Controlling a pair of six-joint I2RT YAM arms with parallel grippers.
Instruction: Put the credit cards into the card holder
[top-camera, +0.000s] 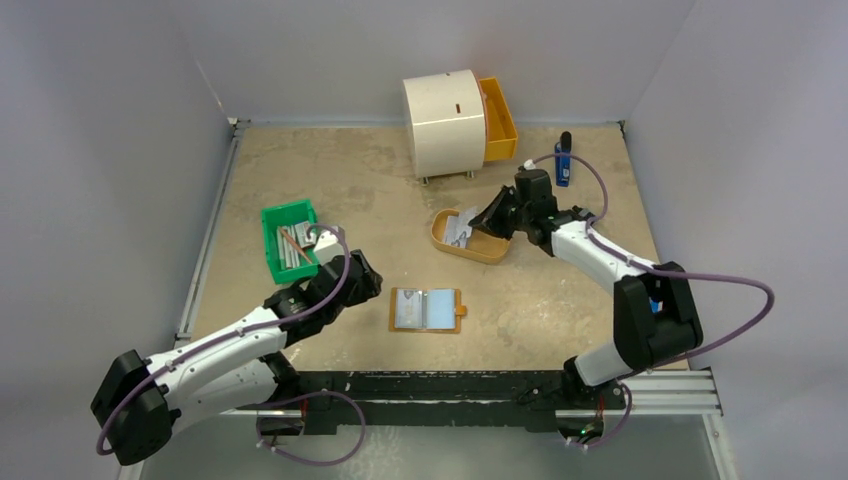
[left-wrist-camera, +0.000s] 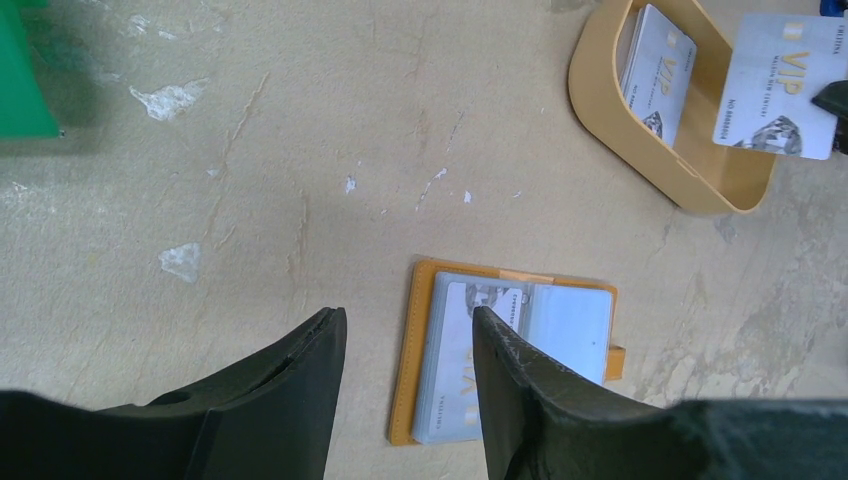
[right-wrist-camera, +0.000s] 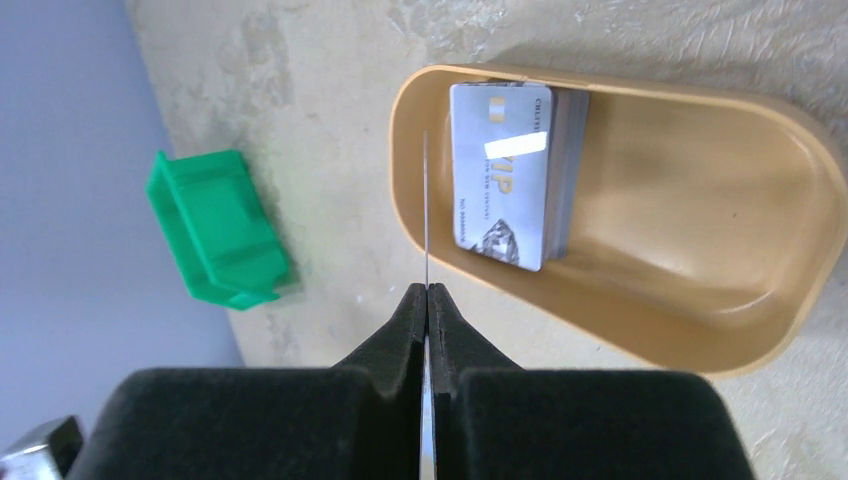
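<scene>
Above the tan tray (right-wrist-camera: 690, 100), my right gripper is shut on one silver VIP credit card, which shows edge-on as a thin line in the right wrist view. A stack of like credit cards (right-wrist-camera: 500, 185) leans inside the tray's end. The card holder (top-camera: 460, 297) lies spread flat at the front middle, brown-edged, with a card in its left clear pocket (left-wrist-camera: 460, 365) and a pale blue right side (left-wrist-camera: 568, 330). My left gripper stands open with nothing between its fingers, to the left of the holder.
At left sits a green bin (top-camera: 272, 262) with several items inside. A white drum-shaped box (top-camera: 444, 125) with a yellow drawer (top-camera: 500, 140) stands at the back. A blue object (top-camera: 563, 165) lies back right. Bare table separates tray and holder.
</scene>
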